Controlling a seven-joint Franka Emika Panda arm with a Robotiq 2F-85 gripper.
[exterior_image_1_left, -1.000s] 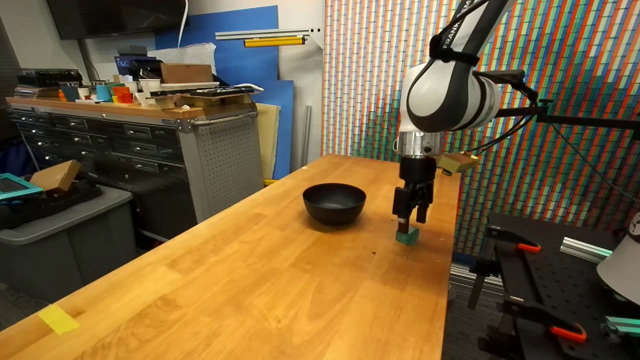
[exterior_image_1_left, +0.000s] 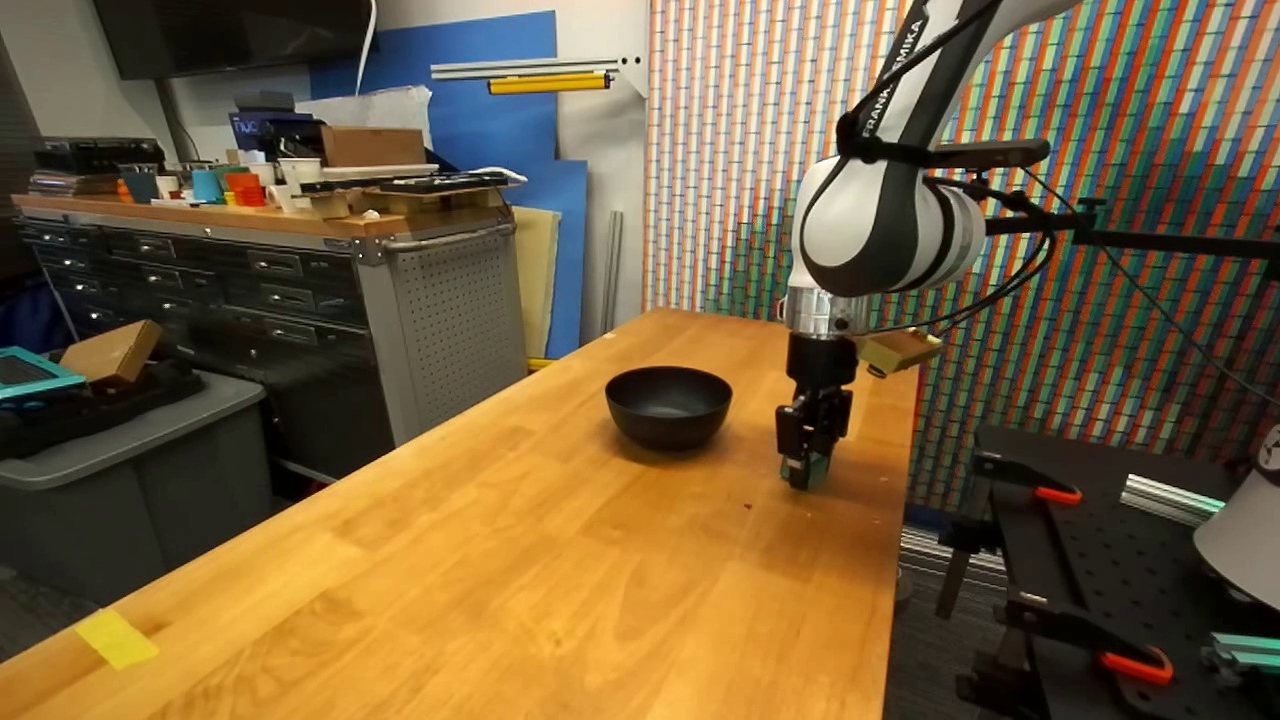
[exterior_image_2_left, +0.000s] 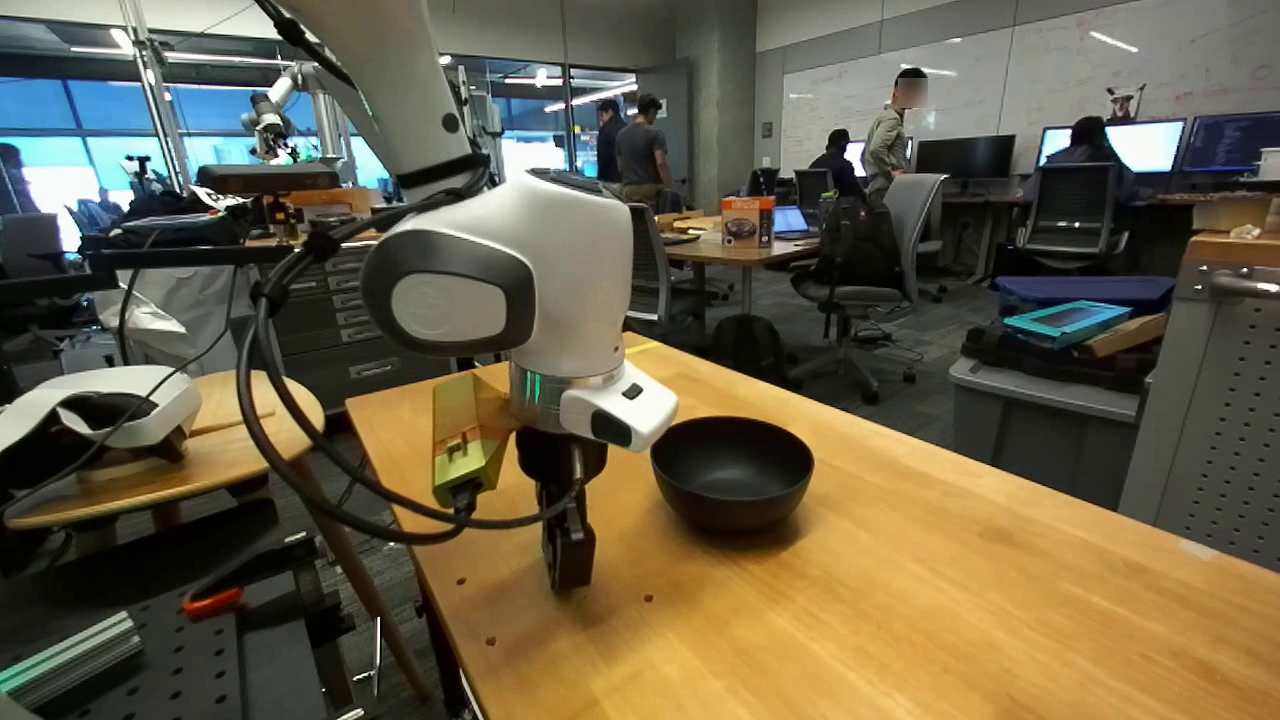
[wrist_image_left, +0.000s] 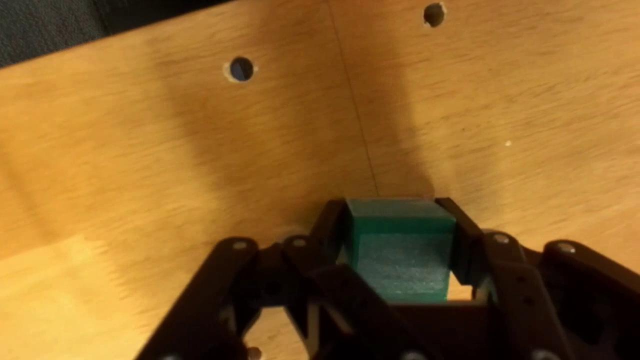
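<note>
Between the two black fingers of my gripper sits a green block (wrist_image_left: 405, 261), touched on both sides; the gripper is shut on it. In exterior view 1 the gripper (exterior_image_1_left: 806, 466) is low over the table's right part, and a sliver of the green block (exterior_image_1_left: 818, 468) shows beside a finger. Exterior view 2 shows the gripper (exterior_image_2_left: 567, 564) from behind, with the block hidden. A black bowl (exterior_image_1_left: 668, 408) stands upright on the table, left of the gripper in exterior view 1. Its inside, as far as exterior view 2 shows the bowl (exterior_image_2_left: 732, 474), looks empty.
The wooden table (exterior_image_1_left: 516, 540) is clear across its near and left parts. Its edge with drilled holes lies close to the gripper. Beyond that edge is a black cart (exterior_image_1_left: 1116, 564) with clamps. A yellow tape strip (exterior_image_1_left: 116, 638) marks the near left corner.
My gripper has come down and slightly left in exterior view 1. Its fingers, earlier apart above the green block, are now closed around it. The bowl has not moved.
</note>
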